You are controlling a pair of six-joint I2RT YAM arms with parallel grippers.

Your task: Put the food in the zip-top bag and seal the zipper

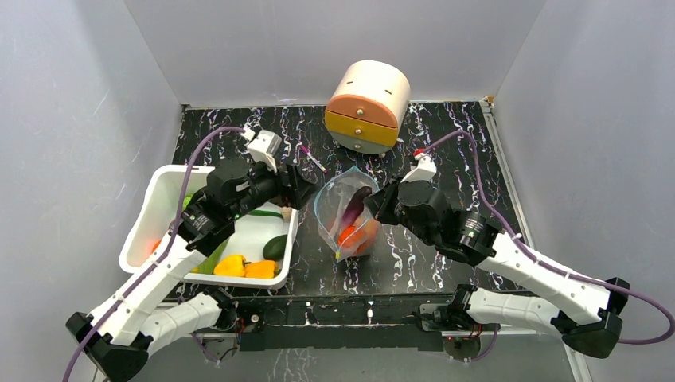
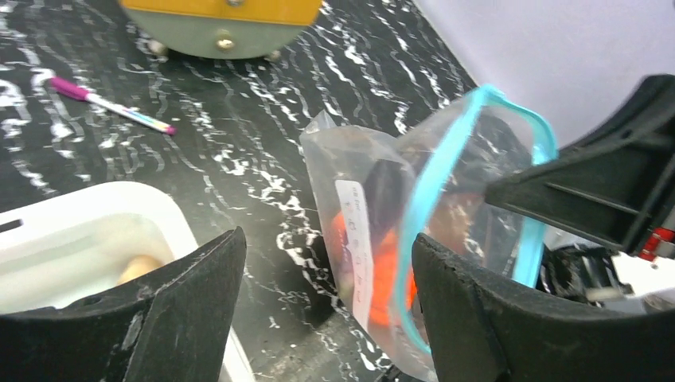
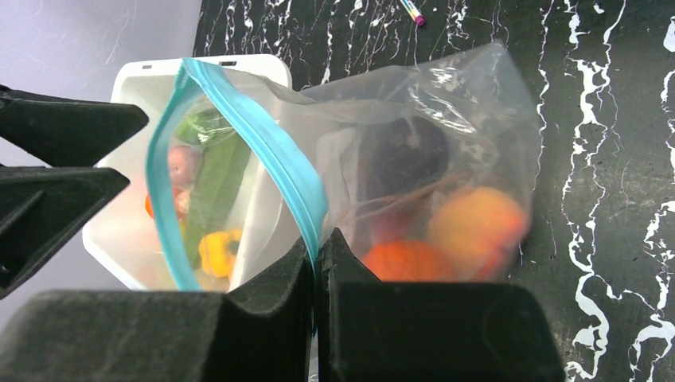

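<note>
The clear zip top bag (image 1: 334, 191) has a light blue rim and stands between my grippers, its mouth gaping. Inside are a dark purple eggplant (image 1: 355, 205) and orange food (image 1: 348, 235). My left gripper (image 1: 305, 191) is open just off the bag's left side, nothing between its fingers; in the left wrist view its right finger (image 2: 446, 278) overlaps the blue rim. Opposite it, my right gripper is shut on the bag's rim, whose blue strip runs down between its fingertips. The zipper edges are apart.
The white tub (image 1: 147, 219) on the left holds yellow peppers (image 1: 231, 266), an avocado (image 1: 275, 247) and other food. A marker (image 1: 312, 157) lies behind the bag. At the back stands a small drawer cabinet (image 1: 374, 87). The counter front right of the bag is clear.
</note>
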